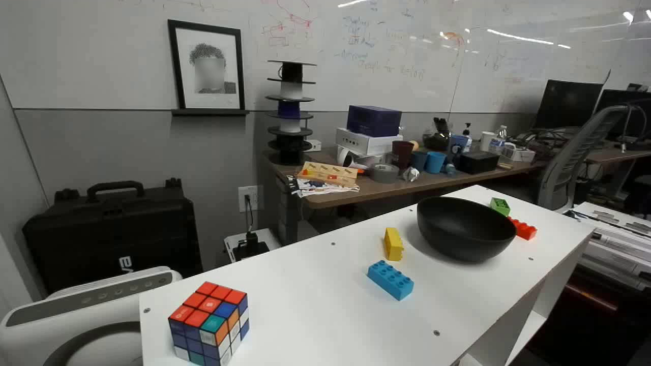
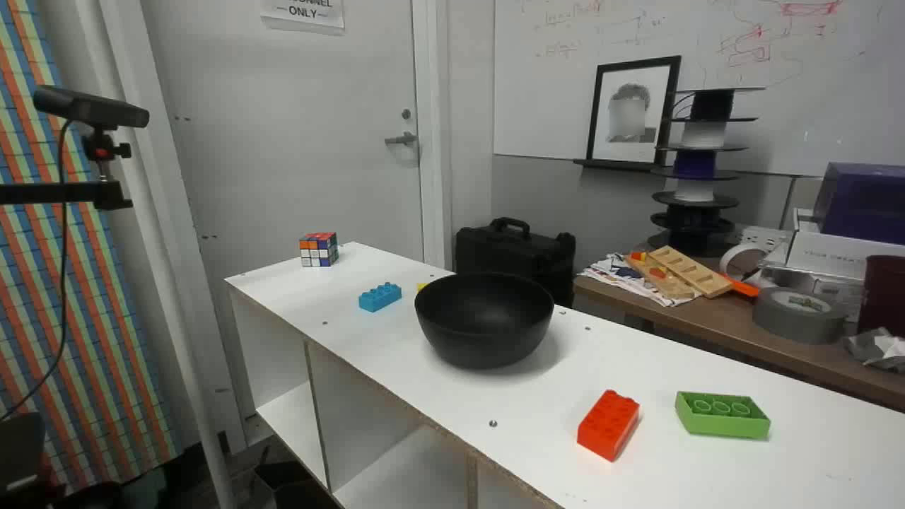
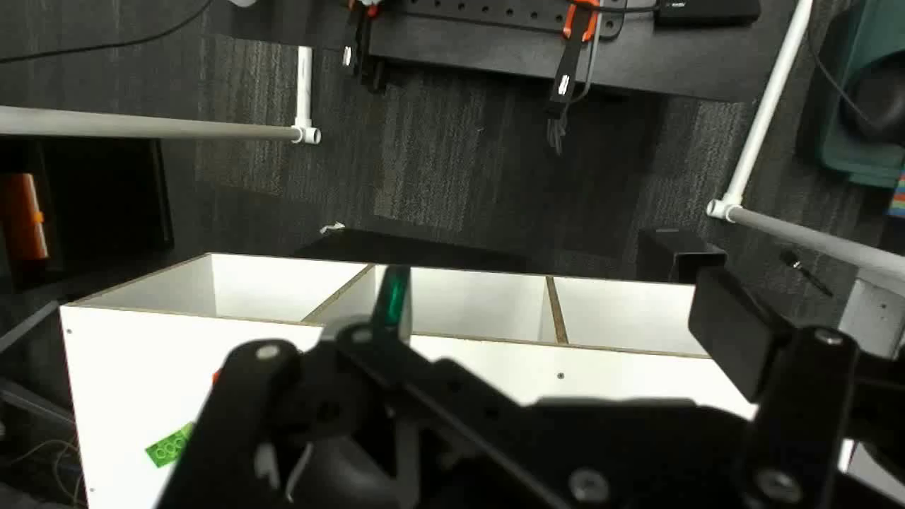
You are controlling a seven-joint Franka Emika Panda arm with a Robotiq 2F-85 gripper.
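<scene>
Wide open, my gripper shows only in the wrist view, high over the white shelf unit's front edge, with nothing between its fingers. On the white top (image 1: 305, 293) stands an empty black bowl (image 1: 465, 229). A yellow block (image 1: 393, 244) and a blue block (image 1: 390, 279) lie to one side of it in exterior view 1. On its other side are a red block (image 2: 608, 424) and a green block (image 2: 722, 416), the green one with its hollow underside showing. At the far end sits a Rubik's cube (image 1: 209, 323). The gripper hides much of the top in the wrist view.
Open compartments (image 3: 479, 301) run along the shelf unit's front. A cluttered brown desk (image 1: 342, 196) stands behind it, with a stack of spools (image 1: 291, 113). The top is clear between the cube and the blue block.
</scene>
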